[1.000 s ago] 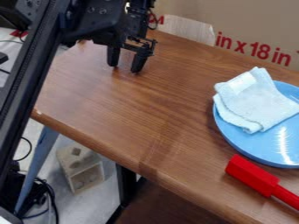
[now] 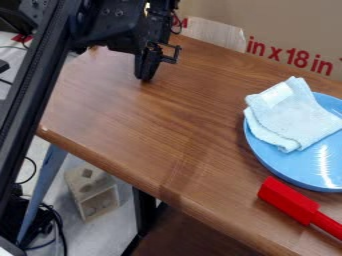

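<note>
My black gripper hangs over the far left part of the wooden table, its fingertips close together low over the bare wood, with nothing visible between them. On the right, a blue plate holds a folded white cloth. A red-handled tool lies at the front right of the table, in front of the plate, its end running out of view.
The middle of the wooden table is clear. A cardboard box stands behind it. Below the left edge are cables and a small wooden block on a lower surface.
My gripper's two fingers, spread apart earlier, have come together. The plate, cloth and red tool are unchanged.
</note>
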